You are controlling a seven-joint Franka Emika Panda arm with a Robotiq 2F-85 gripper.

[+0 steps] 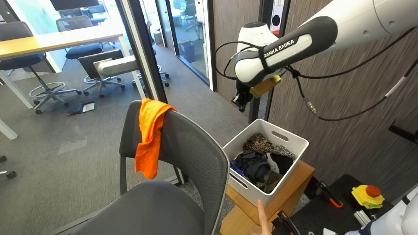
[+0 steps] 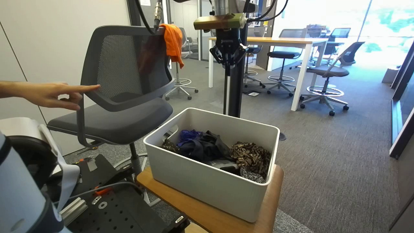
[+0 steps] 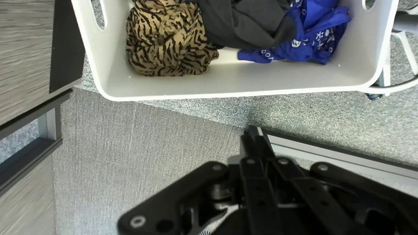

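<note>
My gripper is shut, and nothing shows between its fingers. In exterior view 2 the gripper (image 2: 228, 66) hangs above and beyond the white bin (image 2: 207, 192), outside its far rim. An orange cloth (image 1: 149, 137) is draped over the backrest of the grey chair (image 1: 188, 137), apart from the gripper (image 1: 240, 105). Inside the bin lie a tiger-print cloth (image 3: 166, 39), a dark grey cloth (image 3: 243, 23), a blue patterned cloth (image 3: 313, 31) and other dark fabrics.
A wooden stool (image 1: 292, 192) carries the bin. A person's hand (image 2: 58, 94) points toward the chair back. A dark post (image 2: 237, 83) stands behind the gripper. Below are a black cart top (image 2: 116, 209) and a red stop button (image 1: 373, 191). Grey floor (image 2: 337, 155) lies clear to the right.
</note>
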